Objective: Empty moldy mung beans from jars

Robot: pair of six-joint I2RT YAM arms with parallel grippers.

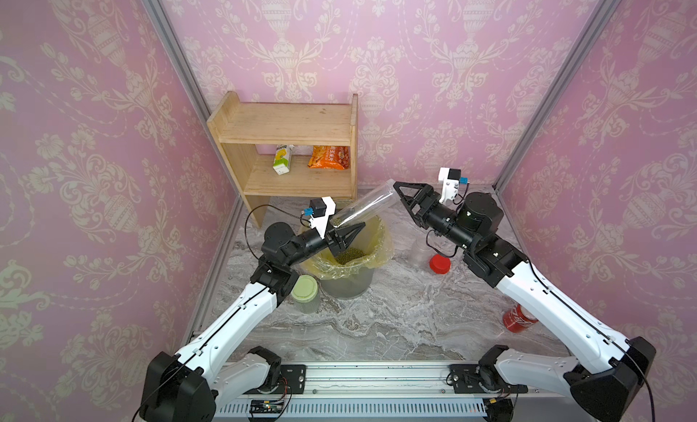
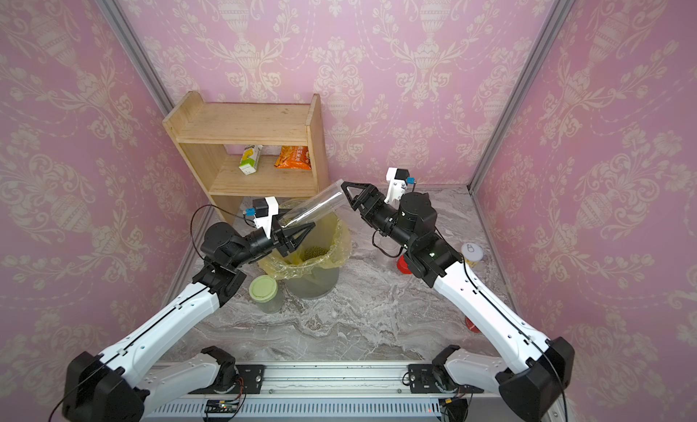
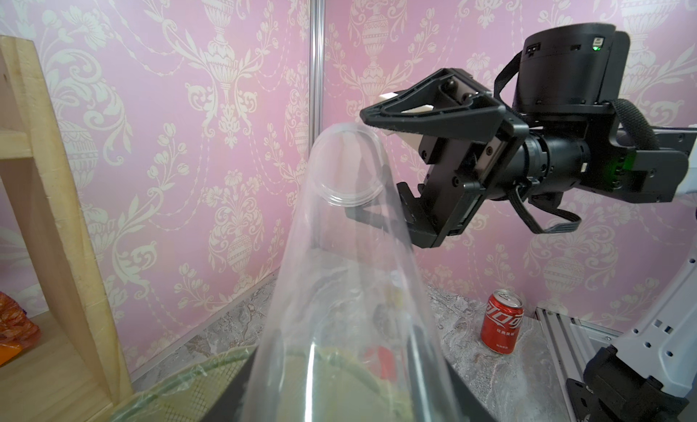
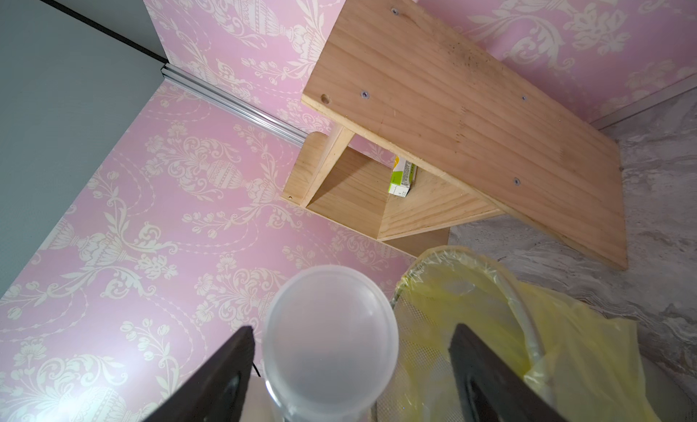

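Observation:
A long clear jar, looking empty, is tilted above a bin lined with a yellow bag, beans visible inside. My left gripper is shut on the jar's lower end. My right gripper stands part open at the upper end; in the right wrist view the round white-looking end sits between its blurred fingers, apparently apart from them.
A wooden shelf stands behind the bin. A green-lidded jar is left front of it; a red lid lies to the right. A red can stands near the right edge.

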